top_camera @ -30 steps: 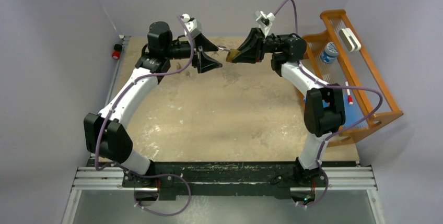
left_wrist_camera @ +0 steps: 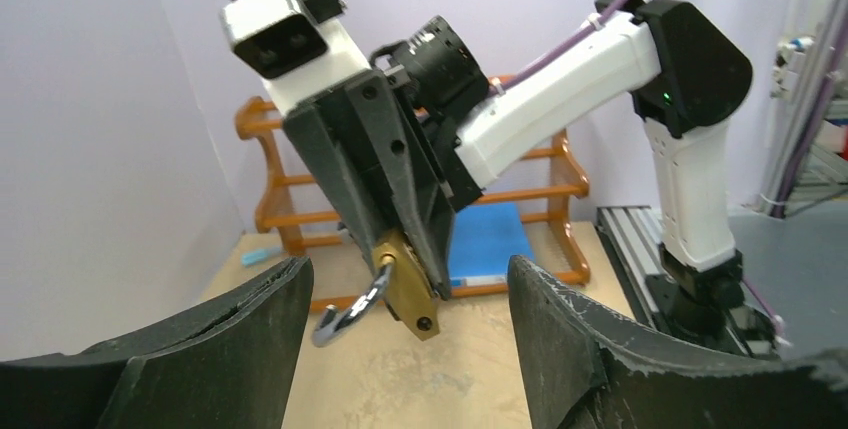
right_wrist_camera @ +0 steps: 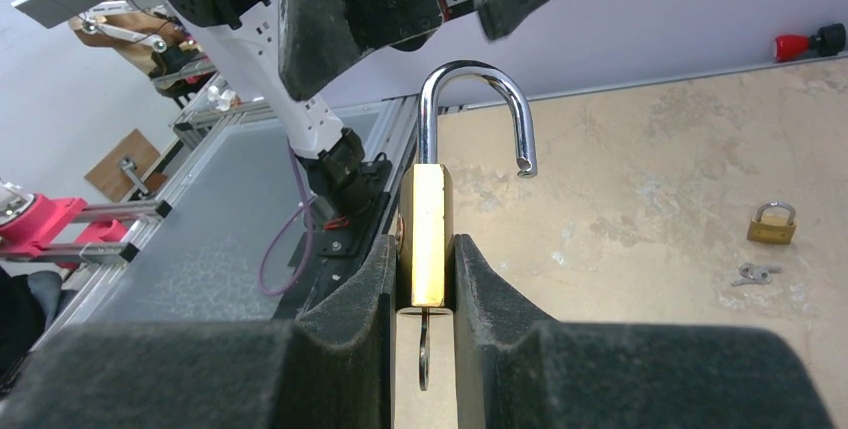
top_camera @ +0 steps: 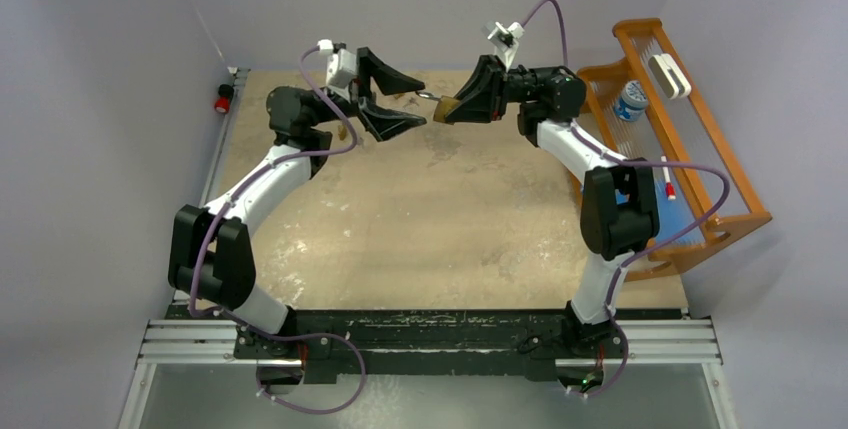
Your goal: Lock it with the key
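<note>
A brass padlock (right_wrist_camera: 428, 239) is pinched between the fingers of my right gripper. Its silver shackle (right_wrist_camera: 480, 71) is raised, with the free end out of the body. A thin metal piece (right_wrist_camera: 424, 354), apparently a key seen edge-on, projects from the lock's opposite end. In the top view my left gripper (top_camera: 421, 102) stands open with its fingertips by the shackle. The left wrist view shows the padlock (left_wrist_camera: 408, 294) and shackle (left_wrist_camera: 352, 311) in the gap ahead of the left fingers (left_wrist_camera: 270, 324), with nothing clamped there.
On the table, a second, smaller padlock (right_wrist_camera: 772, 226) lies near some small keys (right_wrist_camera: 755, 273). A wooden rack (top_camera: 700, 119) stands at the right, behind the right arm. A red-and-black object (top_camera: 223, 99) is at the far left edge. The table's middle is clear.
My left gripper has turned. The right gripper with the padlock has barely moved.
</note>
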